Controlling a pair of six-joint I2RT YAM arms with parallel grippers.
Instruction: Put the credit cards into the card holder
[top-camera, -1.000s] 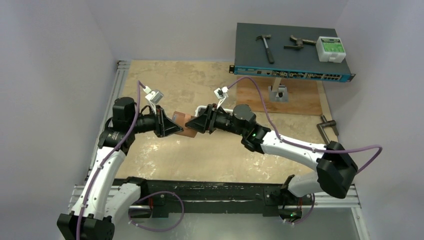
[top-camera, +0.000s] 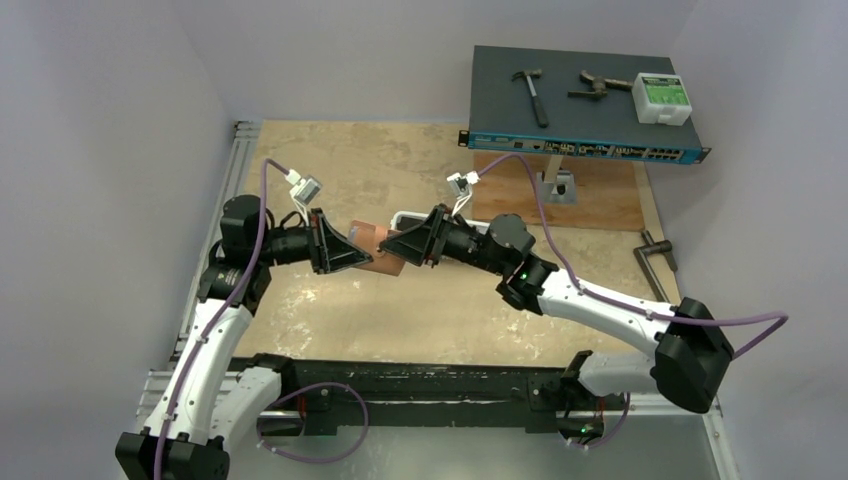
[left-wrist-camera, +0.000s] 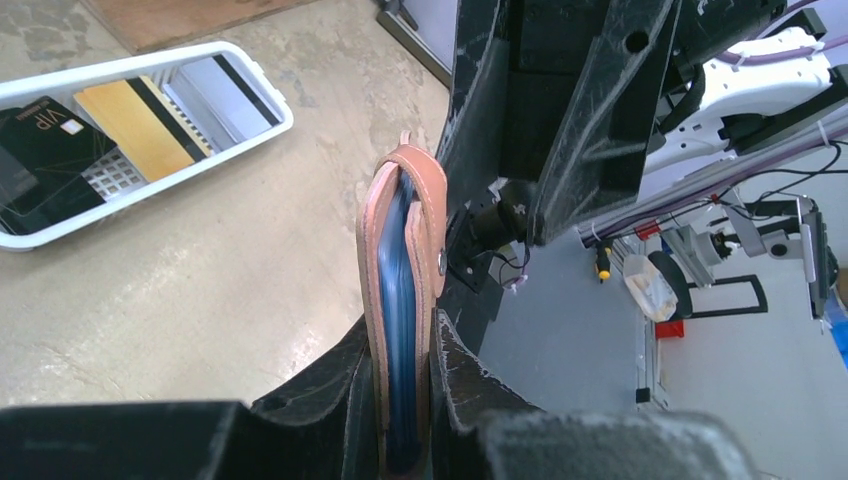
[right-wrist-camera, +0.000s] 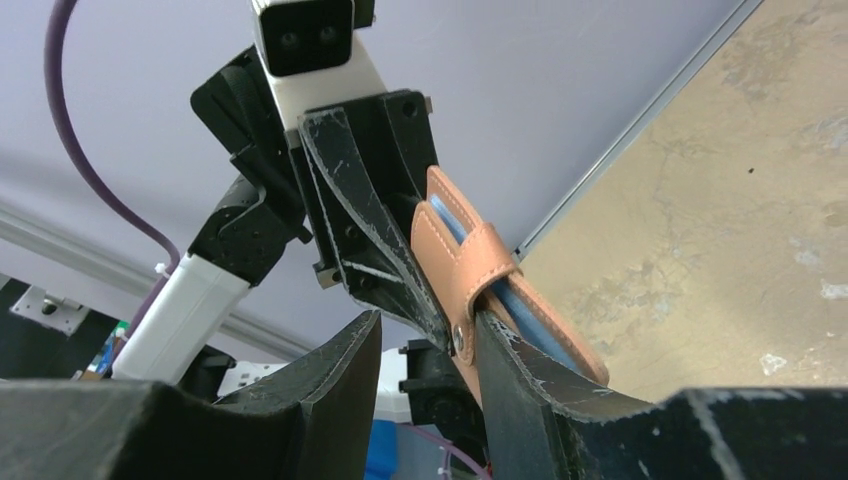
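A tan leather card holder (top-camera: 376, 248) with blue inner sleeves hangs above the table, my left gripper (top-camera: 368, 262) shut on it. The left wrist view shows the card holder (left-wrist-camera: 400, 270) edge-on, pinched between the left fingers, its snapped strap closed over the sleeves. At the strap stands my right gripper, its fingers (right-wrist-camera: 345, 375) apart, with the strap's button end in the gap. Whether they touch the leather is unclear. In the white tray (left-wrist-camera: 150, 190) lie a black VIP card (left-wrist-camera: 50, 140), a gold card (left-wrist-camera: 135, 115) and a grey card (left-wrist-camera: 225, 95).
Behind the right gripper the tray (top-camera: 398, 217) is partly hidden. A dark shelf (top-camera: 560, 90) with hammers and a white box (top-camera: 661, 98) stands at the back right, over a wooden board (top-camera: 610, 200). The table's front half (top-camera: 400, 330) is clear.
My right gripper and arm have shifted slightly to the right, and the card holder's right end has come along a little. The left arm has barely moved.
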